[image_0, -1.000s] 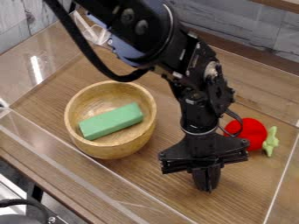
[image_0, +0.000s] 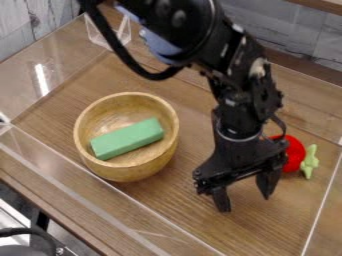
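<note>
My black gripper (image_0: 243, 187) reaches down over the wooden table (image_0: 160, 215) at the centre right, its fingers spread open. A red round object (image_0: 291, 152) lies just behind it to the right, partly hidden by the arm, with a small light green piece (image_0: 310, 162) beside it. On the left, a wooden bowl (image_0: 96, 113) holds a green block (image_0: 127, 138).
A clear container (image_0: 104, 22) stands at the back left. The front of the table and its left part around the bowl are clear. A dark cable or part shows at the bottom left corner.
My gripper has risen a little and shifted to the right, near the red object. The bowl and green block have not moved.
</note>
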